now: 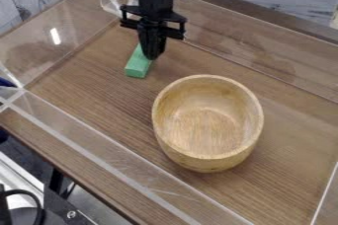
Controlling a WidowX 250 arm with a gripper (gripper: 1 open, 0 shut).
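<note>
A black robot gripper hangs from the top centre, its fingertips just above the right end of a green block lying on the wooden table. The fingers look close together; whether they touch the block is unclear. A large round wooden bowl stands at the right front, apart from the block.
Bare wood lies left of the block and at the right behind the bowl. A clear panel edge runs along the left, and black cables show at the lower left.
</note>
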